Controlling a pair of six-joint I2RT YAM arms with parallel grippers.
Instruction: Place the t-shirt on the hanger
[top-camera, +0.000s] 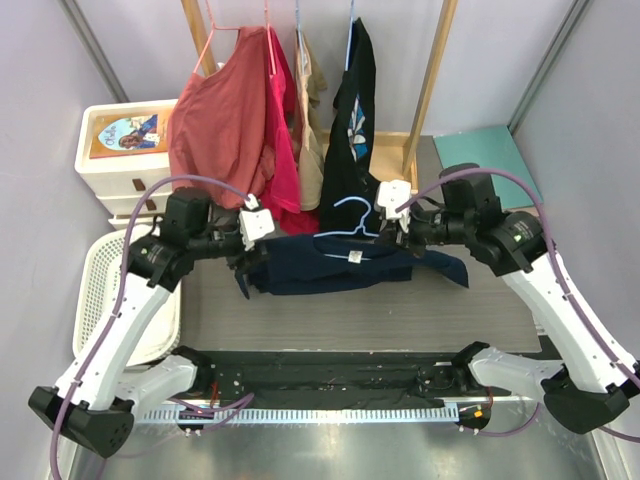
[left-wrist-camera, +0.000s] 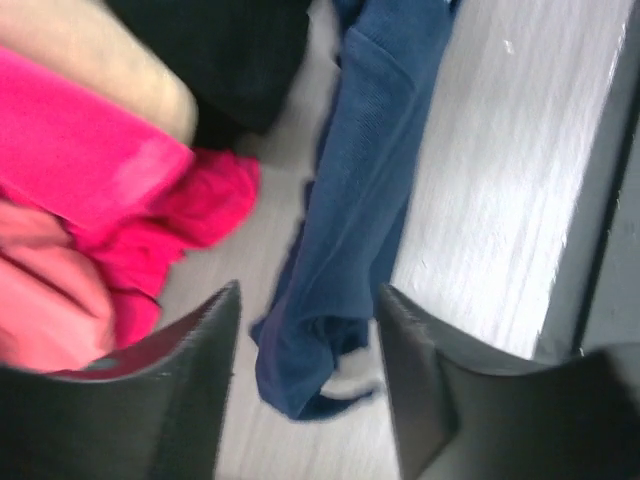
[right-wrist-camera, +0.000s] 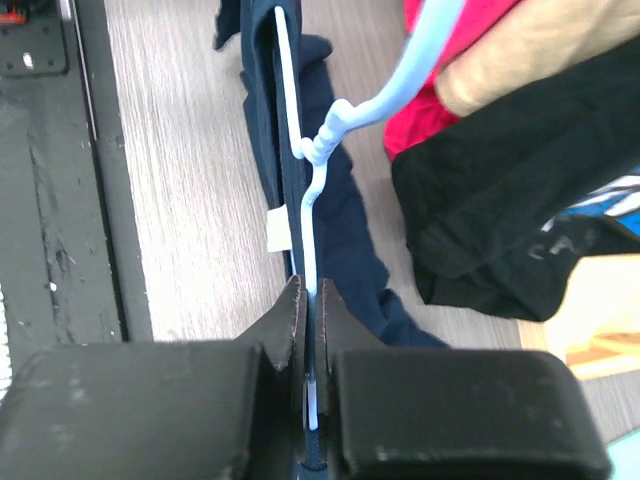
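Note:
A navy t shirt (top-camera: 330, 275) hangs held up over the middle of the grey table, with a light blue hanger (top-camera: 352, 230) along it, partly inside. My right gripper is shut on the hanger, with navy cloth at its fingers. My left gripper stands open at the shirt's left end, with the loose navy fold (left-wrist-camera: 340, 230) between and beyond its fingertips, seemingly not gripped.
Hung red, pink, beige and black garments (top-camera: 225, 140) fill a wooden rack at the back. A white basket (top-camera: 95, 290) and drawer unit (top-camera: 140, 180) stand left; a teal board (top-camera: 485, 165) lies back right. The table's front strip is clear.

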